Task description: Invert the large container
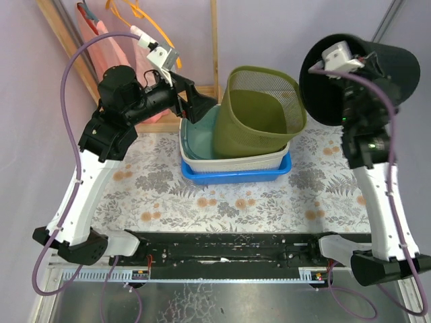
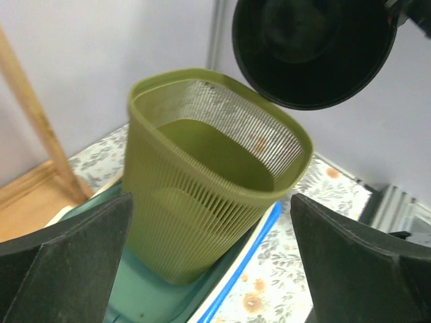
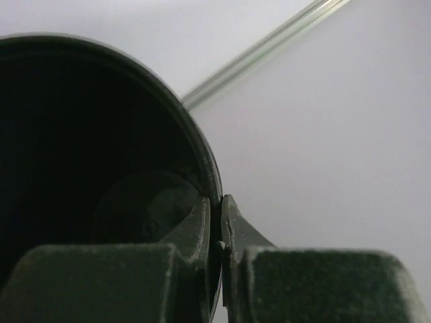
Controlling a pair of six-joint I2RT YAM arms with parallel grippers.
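A large black container (image 1: 323, 94) is raised at the top right, tilted onto its side. My right gripper is shut on its rim; in the right wrist view the dark interior fills the left. My left gripper (image 1: 199, 101) hangs open and empty beside an olive mesh basket (image 1: 252, 114). In the left wrist view the basket (image 2: 182, 175) sits between the open fingers, apart from them, with the black container (image 2: 310, 54) above it.
The basket rests in stacked white and blue trays (image 1: 229, 176) with a teal tub (image 1: 199, 134). A wooden rack with pink and orange items (image 1: 111, 50) stands back left. The floral table (image 1: 148, 195) is clear in front.
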